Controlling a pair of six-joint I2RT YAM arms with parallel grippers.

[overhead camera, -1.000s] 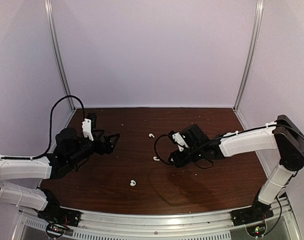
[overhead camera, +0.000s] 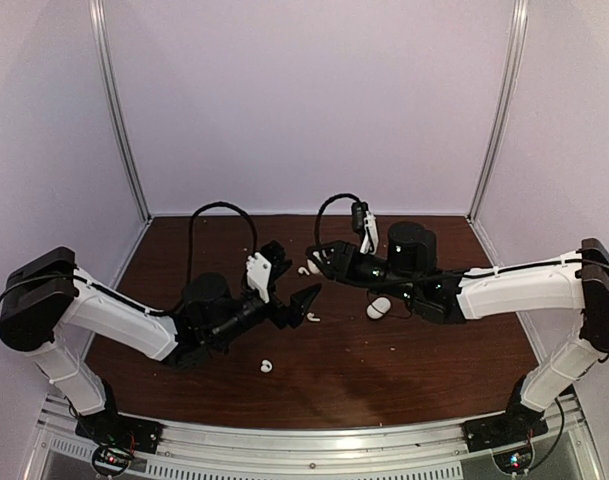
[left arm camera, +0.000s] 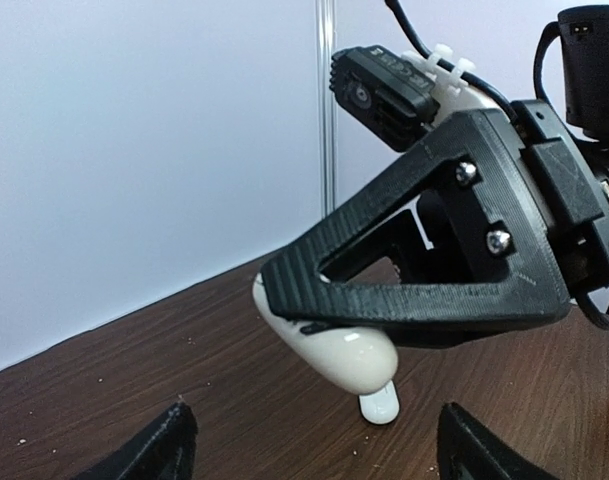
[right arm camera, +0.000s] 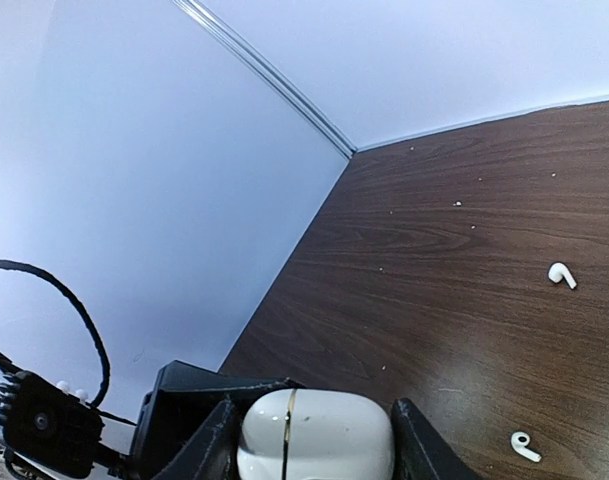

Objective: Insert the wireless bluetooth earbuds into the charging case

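Observation:
My right gripper [overhead camera: 324, 262] is shut on the white, rounded charging case [right arm camera: 334, 440], raised above the table near its middle; the case also shows under that gripper's finger [left arm camera: 344, 355]. My left gripper [overhead camera: 289, 285] faces it from the left, fingers apart, with nothing between them. Small white earbuds lie on the table: one [overhead camera: 302, 271] behind the grippers, one [overhead camera: 313, 317] below them, one [overhead camera: 266, 366] nearer the front. In the right wrist view two earbuds [right arm camera: 560, 275] are on the table at the right.
A white oval piece [overhead camera: 378, 308] lies on the table under the right arm. The wooden table [overhead camera: 434, 370] is mostly clear, with white walls round its back and sides.
My right gripper has risen from low over the table with the case, exposing the white oval piece. My left gripper has moved rightward toward it.

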